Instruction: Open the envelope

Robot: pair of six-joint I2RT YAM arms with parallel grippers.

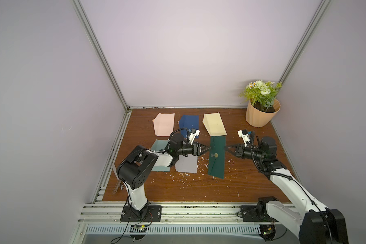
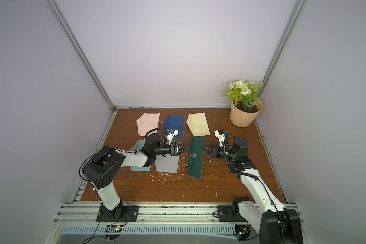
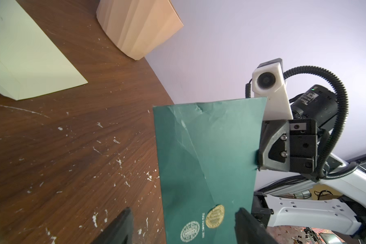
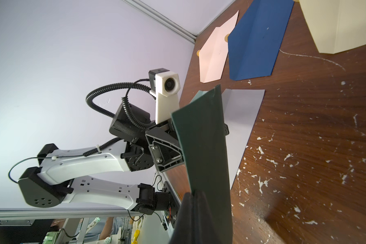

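The dark green envelope (image 1: 216,162) hangs upright above the table between the two arms. Its flap faces the left gripper, and a round gold seal shows on it in the left wrist view. My right gripper is shut on the envelope's right edge; the thin paper runs in between its fingers. At the opposite edge, my left gripper (image 1: 209,148) points at the flap side with its fingers (image 3: 120,227) apart. Nothing is seen gripped between them, and I cannot tell whether they touch the paper. The flap lies against the envelope's body.
Pink (image 1: 164,124), navy (image 1: 191,122) and cream (image 1: 215,124) envelopes lie along the back. Grey (image 1: 187,166) and pale teal (image 1: 161,167) ones lie under the left arm. A flowerpot (image 1: 261,116) stands back right. Paper scraps litter the middle; the right front is clear.
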